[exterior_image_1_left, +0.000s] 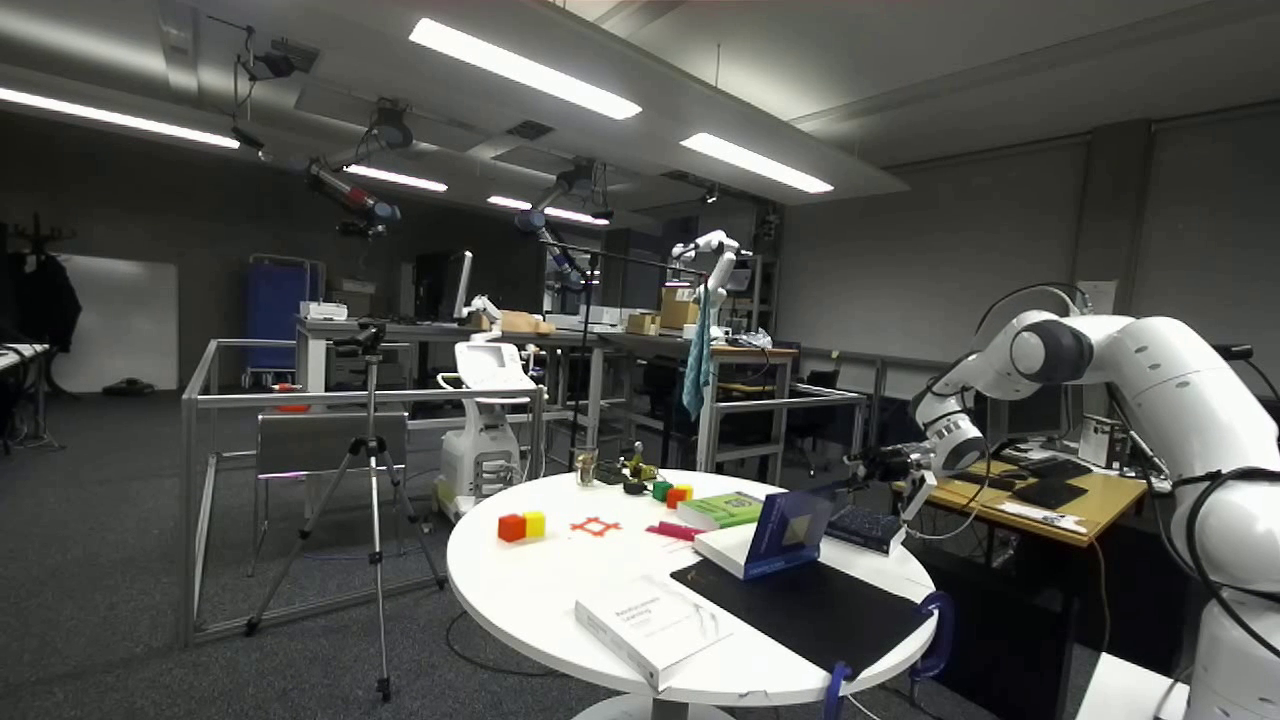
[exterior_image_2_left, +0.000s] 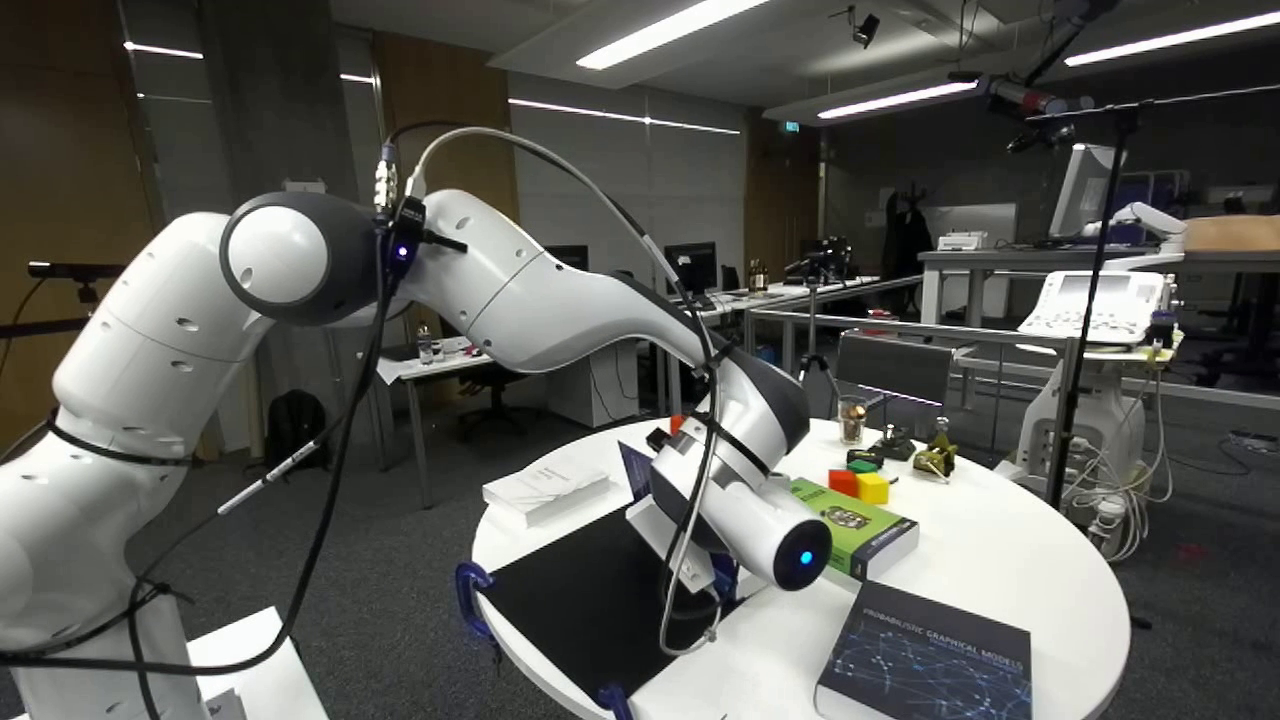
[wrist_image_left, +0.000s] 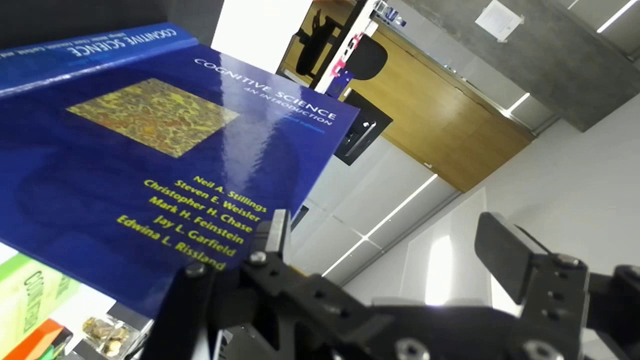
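A blue "Cognitive Science" book (exterior_image_1_left: 786, 536) lies partly on the black mat (exterior_image_1_left: 816, 610), its front cover standing steeply raised from the white page block (exterior_image_1_left: 725, 550). In the wrist view the cover (wrist_image_left: 180, 186) fills the left side, its outer edge beside one finger (wrist_image_left: 276, 233). My gripper is open, with a wide gap between the fingers and nothing held in it. Whether that finger touches the cover, I cannot tell. From the second exterior view the arm hides most of the book; only a strip of blue cover (exterior_image_2_left: 635, 469) shows.
Around the book lie a green book (exterior_image_2_left: 854, 526), a dark "Probabilistic Graphical Models" book (exterior_image_2_left: 930, 654) and a white book (exterior_image_1_left: 654, 626). Coloured blocks (exterior_image_1_left: 521, 526) and a glass (exterior_image_1_left: 584, 467) stand farther off. Blue clamps (exterior_image_1_left: 942, 634) grip the table edge.
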